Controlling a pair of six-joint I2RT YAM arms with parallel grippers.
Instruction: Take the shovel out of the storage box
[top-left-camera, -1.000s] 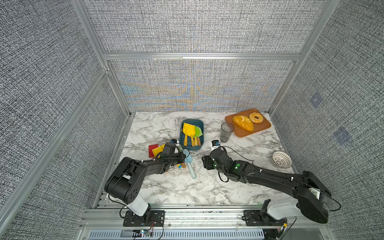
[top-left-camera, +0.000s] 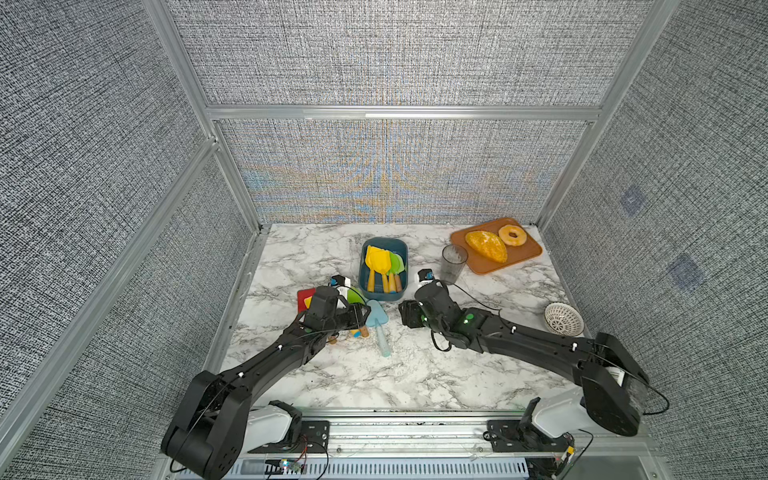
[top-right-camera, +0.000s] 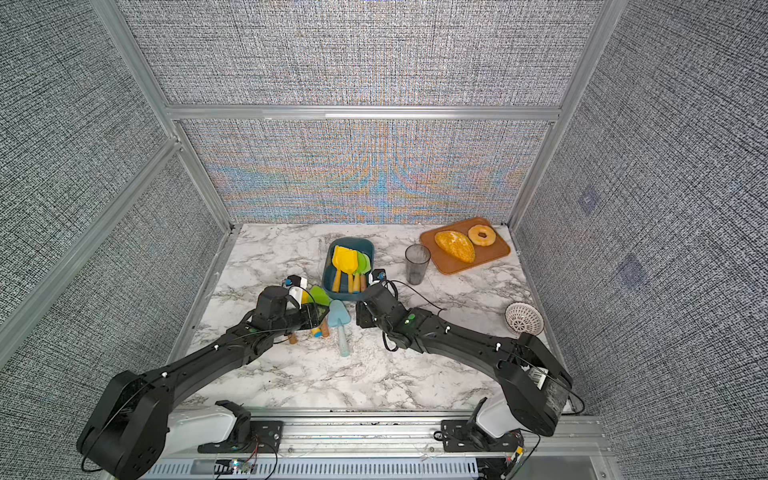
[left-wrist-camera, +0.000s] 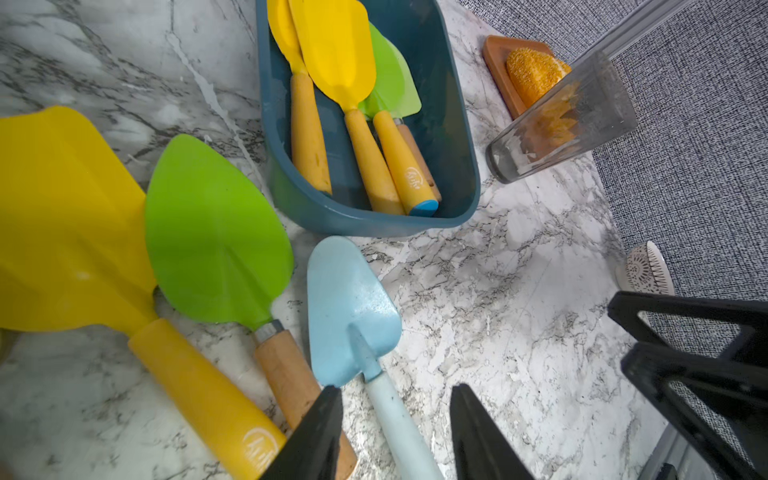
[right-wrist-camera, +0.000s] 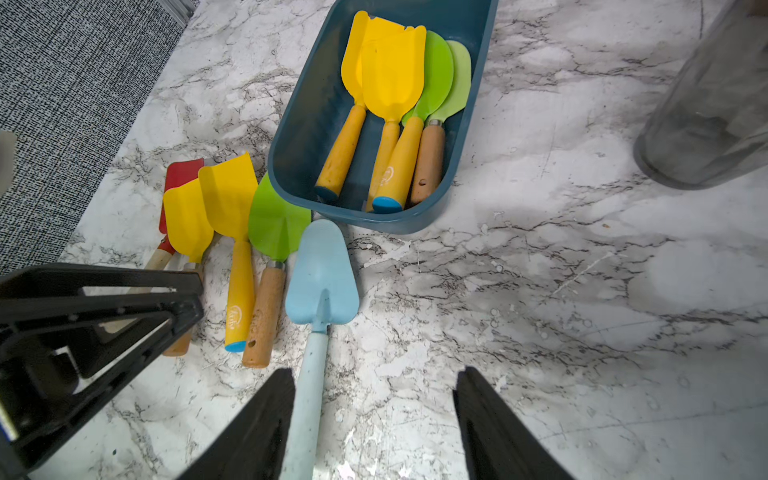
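A dark teal storage box (left-wrist-camera: 280, 160) holds several yellow and green shovels (right-wrist-camera: 392, 76) with yellow and wooden handles. On the table in front of and left of it lie more shovels: a light blue one (right-wrist-camera: 320, 276), a green one (left-wrist-camera: 212, 232), two yellow ones (left-wrist-camera: 72, 216) and a red one (right-wrist-camera: 180, 172). My left gripper hovers over these loose shovels, fingers apart, nothing visible between them. My right gripper stands open to the right of the light blue shovel, in front of the box, with empty fingers.
A glass (right-wrist-camera: 696, 112) stands right of the box. Behind it is a brown tray (top-right-camera: 488, 260) with bread and a donut. A white basket (top-right-camera: 524, 318) sits at the right. The table front right of the box is clear.
The left arm has moved and its gripper has risen and shifted a little toward the front. The right gripper has moved slightly back and left toward the box.
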